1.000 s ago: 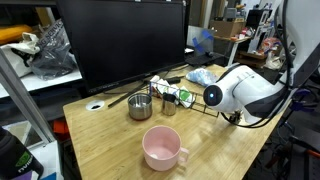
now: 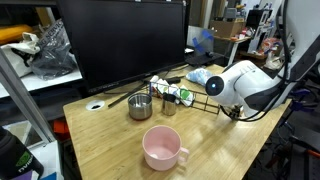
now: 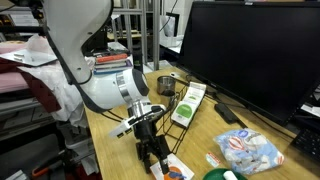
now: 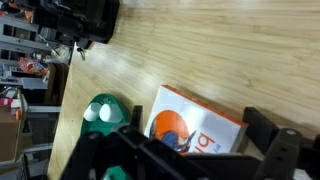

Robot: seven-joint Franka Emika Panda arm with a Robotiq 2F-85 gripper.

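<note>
A small white box (image 4: 195, 118) with an orange and dark print lies on the wooden table in the wrist view. My gripper is open, its dark fingers (image 4: 264, 130) spread at either side of the box's near part. Whether they touch the box I cannot tell. In exterior view 2 the gripper (image 3: 158, 163) is low at the table beside the white box (image 3: 179, 167), covering part of it. Exterior view 1 has the gripper (image 2: 236, 112) close to the tabletop at the right, where the box is mostly hidden.
A green item with white round parts (image 4: 104, 111) lies left of the box. A black wire rack (image 2: 198, 100), a metal pot (image 2: 140, 106) and a pink mug (image 2: 162, 148) stand on the table. A plastic bag (image 3: 248, 148) lies before the monitor (image 3: 256, 55).
In exterior view 1 the arm has shifted slightly up in the picture, staying low over the table. The objects around it have not visibly moved.
</note>
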